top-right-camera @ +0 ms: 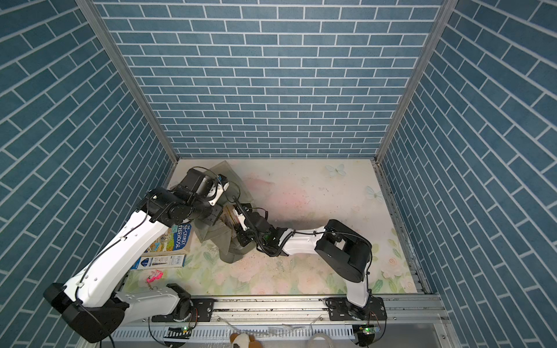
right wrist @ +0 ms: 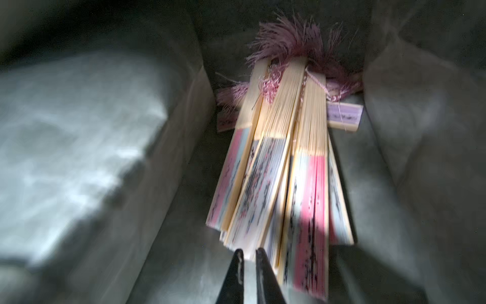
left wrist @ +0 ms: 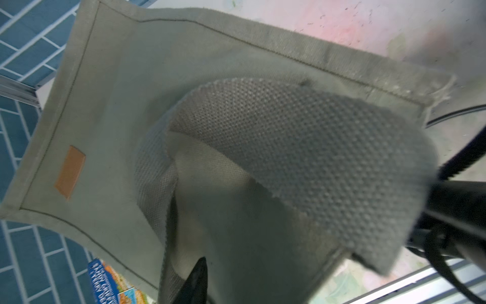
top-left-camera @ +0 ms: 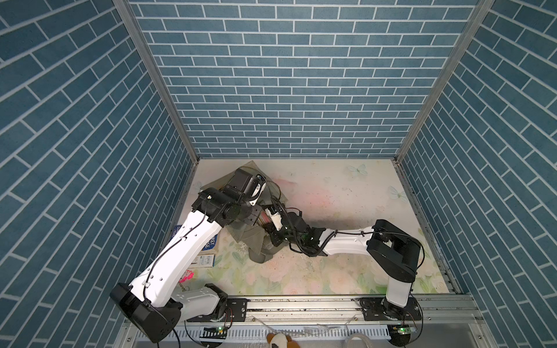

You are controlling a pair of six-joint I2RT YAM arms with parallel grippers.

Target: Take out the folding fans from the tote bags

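A grey-green tote bag point(left wrist: 106, 116) lies on the table's left half, its woven strap point(left wrist: 303, 136) arched over it in the left wrist view. My left gripper point(top-left-camera: 253, 215) is above the bag; in the left wrist view only a dark fingertip shows at the bottom, so its opening is unclear. My right gripper reaches inside the bag, its narrow fingertips at the lower ends of several folding fans point(right wrist: 308, 197) with pink tassels. The fingertips are close together; whether a fan is between them is unclear.
A book point(top-right-camera: 174, 237), a flat white box point(top-right-camera: 156, 261) and a pink item point(top-right-camera: 154, 276) lie at the left front. The table's right half point(top-left-camera: 348, 191) is clear. Walls surround the sides and back.
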